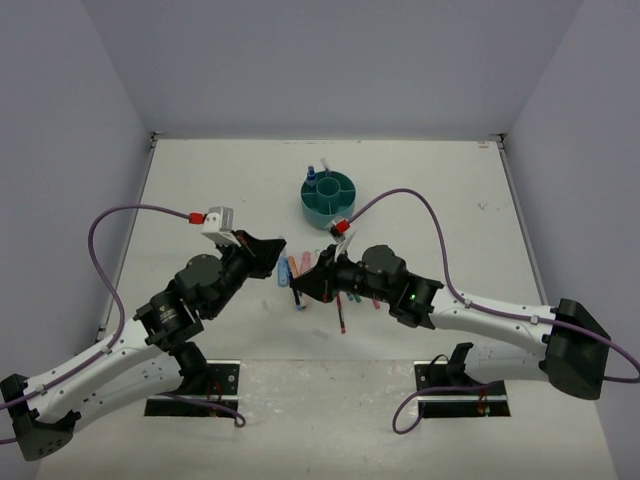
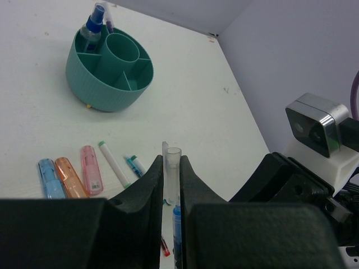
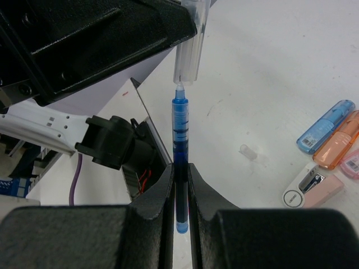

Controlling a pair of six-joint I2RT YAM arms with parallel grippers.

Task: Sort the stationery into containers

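Note:
Between the fingertips of my left gripper is a clear cap (image 3: 190, 47), gripped upright. My right gripper is shut on a slim blue pen (image 3: 180, 131) that stands nearly upright. The pen's pale tip meets or almost meets the cap's lower end; whether it is inside cannot be told. On the table lie a blue highlighter (image 2: 50, 178), an orange one (image 2: 70, 177) and a pink one (image 2: 91, 170). Beside them is a white marker with green ends (image 2: 114, 163). Farther back stands the round teal organizer (image 2: 84, 78).
The organizer holds a blue-topped spray bottle (image 2: 92, 28) and a clear-purple item (image 2: 108, 17). A small white-and-pink stapler (image 3: 326, 191) and a small clear piece (image 3: 248, 152) lie near the highlighters. My two grippers are close together over the items; both table sides are clear.

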